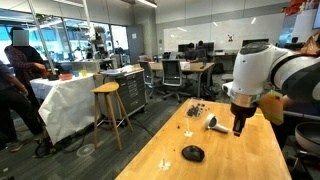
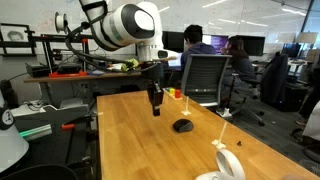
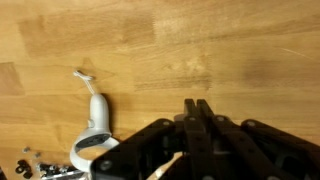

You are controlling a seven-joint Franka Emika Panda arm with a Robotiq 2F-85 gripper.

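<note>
My gripper [image 1: 238, 131] points down above the wooden table, beside the white controller-like object with a ring [image 1: 214, 123]. In the wrist view its fingers [image 3: 190, 107] are close together, shut, and I see nothing between them. Bare wood lies beyond the fingertips there. The white object [image 3: 97, 125] rests at the left of that view, apart from the gripper. In exterior view 2 the gripper [image 2: 156, 112] hangs at the left, and the white object [image 2: 228, 167] is partly cut off at the bottom edge. A dark oval object [image 2: 182, 126] lies on the table.
The wooden table [image 1: 150, 160] has wide bare areas. Small dark bits [image 3: 25, 168] are clustered past the white object. A small white piece [image 1: 164, 164] lies near the dark oval object. A wooden stool [image 1: 107, 90] stands off the table.
</note>
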